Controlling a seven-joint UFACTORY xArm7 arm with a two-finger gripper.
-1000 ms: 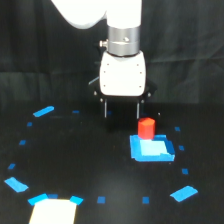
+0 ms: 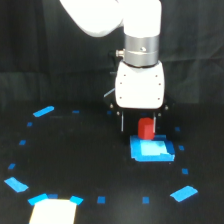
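Note:
A red block (image 2: pixel 146 127) stands upright at the back edge of a blue square with a pale patch (image 2: pixel 153 148) on the dark table. My white hand comes down from above, and its gripper (image 2: pixel 140 124) is over the block. The dark fingers look spread apart, one to the left of the block and one near its right side. They are hard to make out against the black background. Whether either finger touches the block cannot be told.
Blue tape strips (image 2: pixel 184 193) and small blue marks lie scattered about the table. At the front left is a cream-coloured object (image 2: pixel 53 212), cut off by the frame's edge. Wide dark table space lies open to the left of the block.
My hand has moved to the right and a little lower, from left of the red block to over it. The block and the blue square look unmoved.

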